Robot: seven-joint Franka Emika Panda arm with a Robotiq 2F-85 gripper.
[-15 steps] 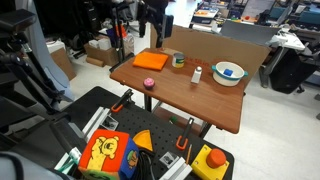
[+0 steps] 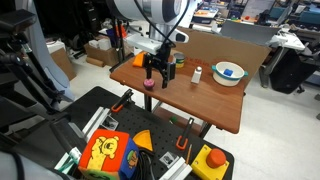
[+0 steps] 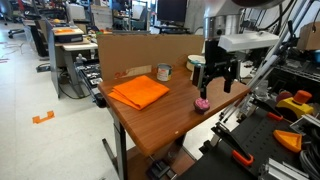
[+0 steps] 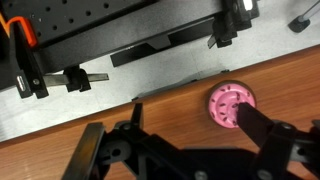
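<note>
A round pink object lies on the brown wooden table near its front left edge. From the other side it shows as a small pink shape close to the table's edge. Just above it hangs my gripper, pointing down with its fingers apart. In the wrist view the pink disc appears beside the right finger, off the centre of the gap. The pink disc shows between the fingers of the gripper, close to the right one.
An orange cloth lies flat on the table. A white bottle and a white-and-blue bowl stand farther back. In front, a black surface holds a colourful box and a yellow-and-red block. The table's front right part is clear.
My gripper has come down from above the table towards the pink object, staying open. The pink object and the other things have not visibly moved.
</note>
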